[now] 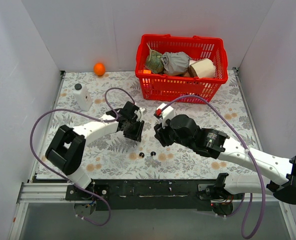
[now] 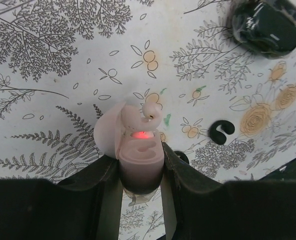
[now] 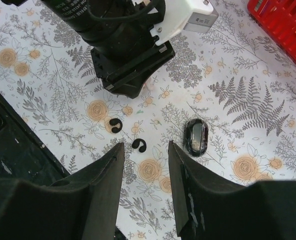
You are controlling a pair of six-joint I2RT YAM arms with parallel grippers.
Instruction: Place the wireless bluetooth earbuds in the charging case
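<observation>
My left gripper [image 1: 135, 132] is shut on a pale pink open charging case [image 2: 140, 157] with a red light showing inside. Two small black earbuds lie apart on the patterned mat; in the left wrist view one earbud [image 2: 220, 131] is clear, the other mostly behind the case. A glossy dark oval object [image 3: 196, 136] lies to their right. My right gripper hangs above the mat, part open, with nothing visible between its fingers.
A red basket [image 1: 182, 87] of items stands at the back, with an orange [image 1: 99, 69] and a white bottle [image 1: 82, 98] to its left. The mat's front edge borders a dark rail [image 1: 148, 187]. Free mat surrounds the earbuds.
</observation>
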